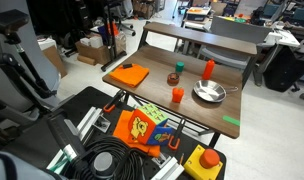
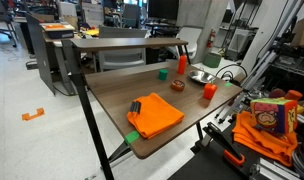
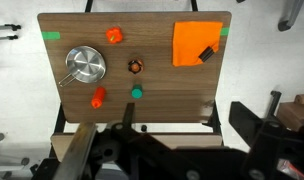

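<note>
From above, the wrist view shows a brown wooden table (image 3: 177, 90). An orange cloth (image 3: 188, 36) lies flat on it, with a small black object (image 3: 206, 54) on top. On the other side is a silver pan (image 3: 85, 65) with a handle. Around the pan are an orange-red object (image 3: 114, 35), a red bottle-like item (image 3: 98, 97), a small brown round item (image 3: 135, 66) and a green cup (image 3: 137, 92). My gripper is high over the table's edge, its dark fingers wide apart and empty.
A raised shelf (image 2: 122, 42) runs along the table's back. Beside the table in exterior view 1 lie coiled black cables (image 1: 112, 160), a colourful soft cube (image 1: 142, 127) and a yellow box with a red button (image 1: 204, 162). The middle of the tabletop has bare room.
</note>
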